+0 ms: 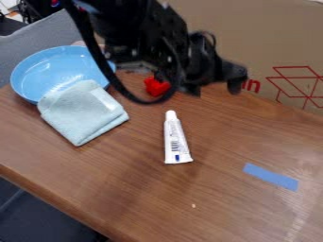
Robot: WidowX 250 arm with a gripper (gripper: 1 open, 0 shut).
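Note:
My gripper (pixel 212 78) hangs at the top centre, blurred, over the back of the wooden table; it appears open, though its fingers are hard to make out. A red object (pixel 157 87) lies behind it, partly hidden by the arm and cable. A white toothpaste tube (pixel 176 138) lies on the table in the middle, cap toward the back.
A blue bowl (pixel 53 68) and a folded pale cloth (pixel 83 112) are at the left. A blue tape strip (pixel 270 177) lies at the right. A cardboard box (pixel 284 57) stands along the back. The front right table is clear.

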